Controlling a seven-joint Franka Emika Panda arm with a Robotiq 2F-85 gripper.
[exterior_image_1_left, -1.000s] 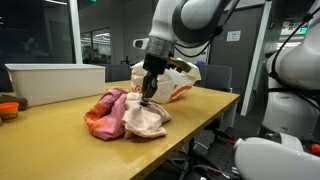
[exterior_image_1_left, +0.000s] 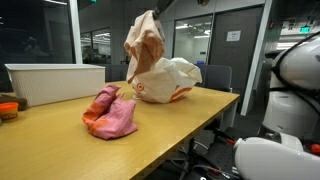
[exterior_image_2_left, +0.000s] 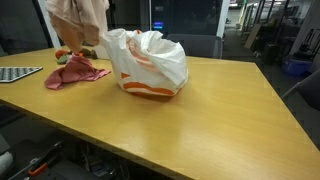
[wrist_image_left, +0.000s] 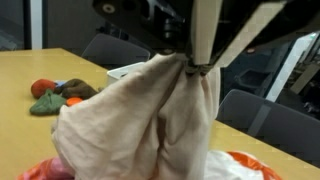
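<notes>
A pale peach cloth (exterior_image_1_left: 146, 47) hangs in the air above the table, its lower end loose. In the wrist view my gripper is shut on the top of this cloth (wrist_image_left: 140, 125), which drapes down in folds. My fingertips are out of sight in exterior view 2. A pink cloth (exterior_image_1_left: 112, 114) lies crumpled on the table, to the left of and below the hanging one. Behind the hanging cloth stands a white plastic bag (exterior_image_2_left: 150, 62) with orange print, slumped and open at the top.
On the table's far side sits a white bin (exterior_image_1_left: 55, 82). Several small coloured items, among them an orange one (wrist_image_left: 74, 101), lie beyond the cloths. The wooden table (exterior_image_2_left: 230, 120) is bare to the right of the bag in exterior view 2.
The peach cloth has risen off the table with my gripper, clear of the pink cloth, which stays behind. My arm has moved up, mostly out of exterior view 1.
</notes>
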